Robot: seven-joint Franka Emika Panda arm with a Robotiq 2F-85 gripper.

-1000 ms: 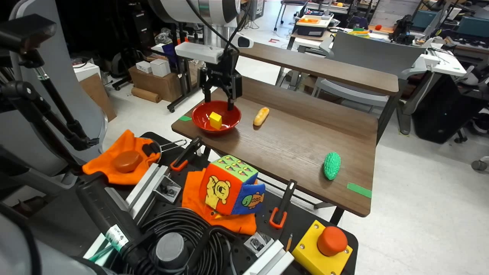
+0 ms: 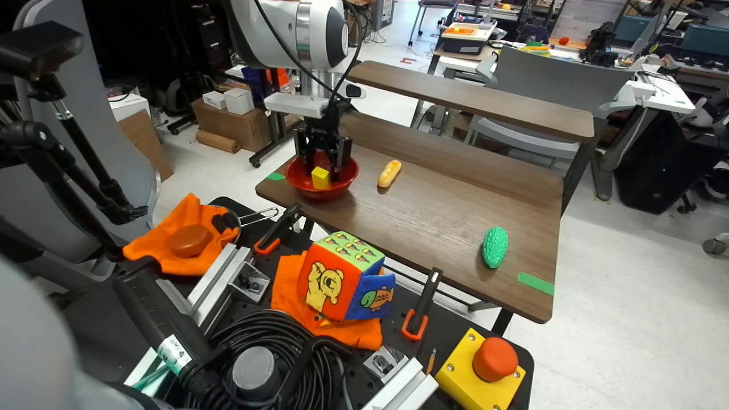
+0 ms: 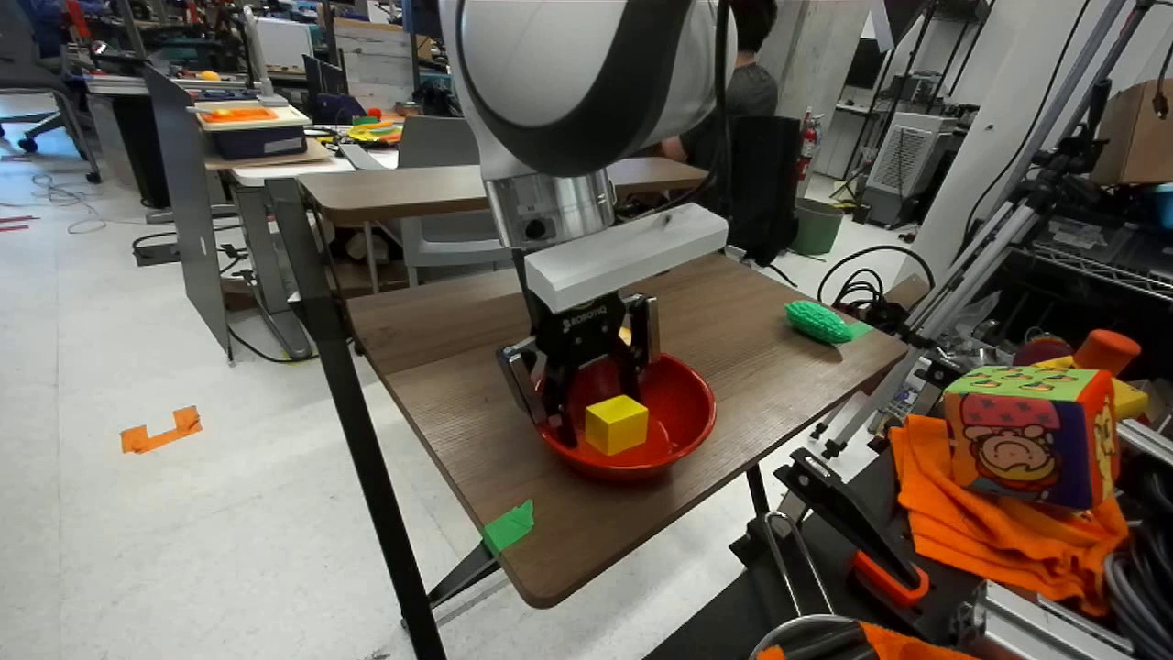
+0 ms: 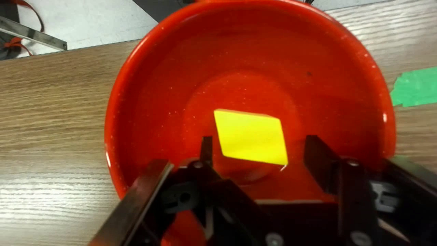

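Note:
A yellow cube (image 4: 252, 137) rests inside the red bowl (image 4: 245, 45), on its bottom. In the wrist view my gripper reaches into the bowl with its fingers parted to the left and right of the cube, and a gap of red shows on both sides. From the second exterior view the same cube (image 3: 617, 424) sits in front of the gripper (image 3: 599, 423), whose far finger is partly hidden by the cube. Nothing is held between the fingers.
A bread-like yellow item (image 2: 389, 174) lies on the wooden table (image 2: 437, 205) near the bowl. A green bumpy object (image 2: 495, 246) rests at the table's far end. Green tape (image 3: 509, 527) marks the corner by the bowl. Between the bread and green object the tabletop is clear.
My gripper has come down into the bowl, and its fingers stand closer together than a second ago. The cube and the bowl look unmoved.

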